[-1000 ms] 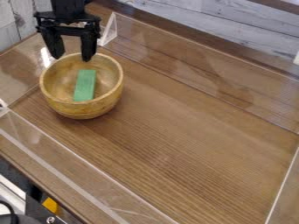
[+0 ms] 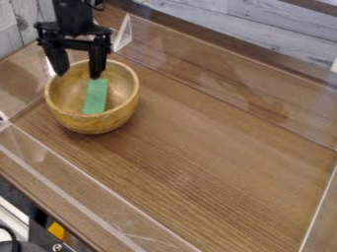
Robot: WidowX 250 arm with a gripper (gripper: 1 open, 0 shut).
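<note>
A wooden bowl (image 2: 70,113) stands at the upper left of the table, with a green rectangular object (image 2: 97,95) lying inside it. My black gripper (image 2: 75,65) hangs over the back part of the bowl, its two fingers apart, open, with the green object below the right one, toward the front.
The wooden table (image 2: 211,148) is clear to the right and front of the bowl. A pale plank wall runs along the back. The table's left edge, with dark cables and a small yellow item below it, is at the lower left.
My gripper has moved down toward the bowl over the last second, staying open. The bowl and green object look about the same.
</note>
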